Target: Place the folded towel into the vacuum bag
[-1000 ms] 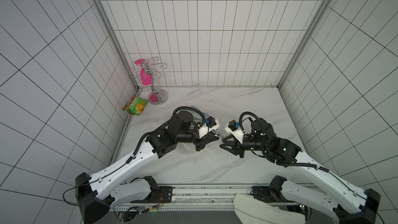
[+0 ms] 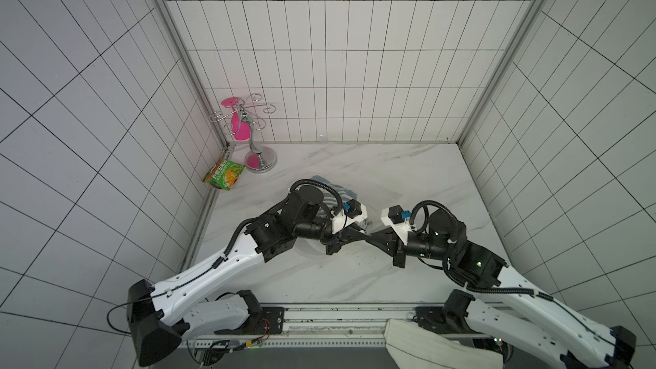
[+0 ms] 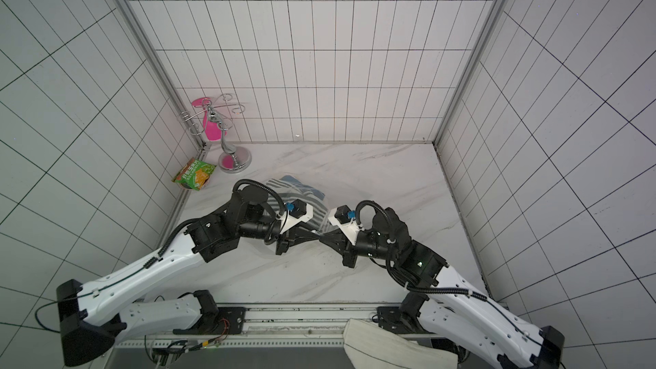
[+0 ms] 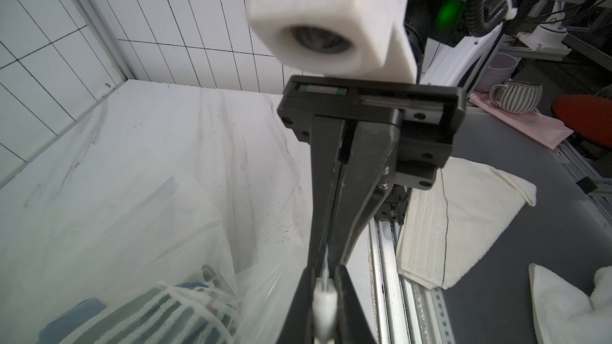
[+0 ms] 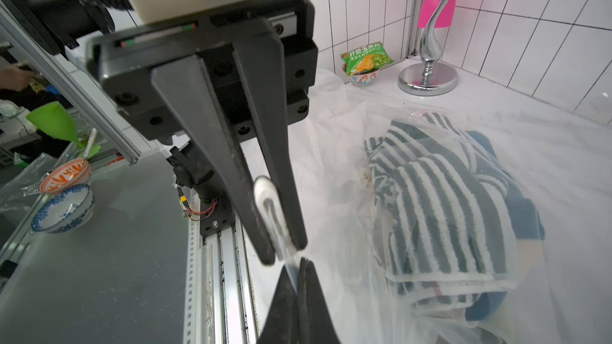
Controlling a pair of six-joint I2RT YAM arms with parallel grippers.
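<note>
A folded striped blue, grey and white towel lies within or under clear plastic of the vacuum bag on the worktop, behind the two wrists. My left gripper is shut on a white strip of the bag's edge, seen between its fingertips in the left wrist view. My right gripper meets it almost tip to tip at the same strip, its fingers shut; whether it pinches the plastic is hard to tell.
A chrome stand with pink pieces and a green snack packet sit at the back left. The worktop is clear at the back right. Tiled walls close three sides.
My right gripper has moved slightly toward the front and right, its fingers now shut. My left gripper has shifted slightly right and forward, toward the front edge.
</note>
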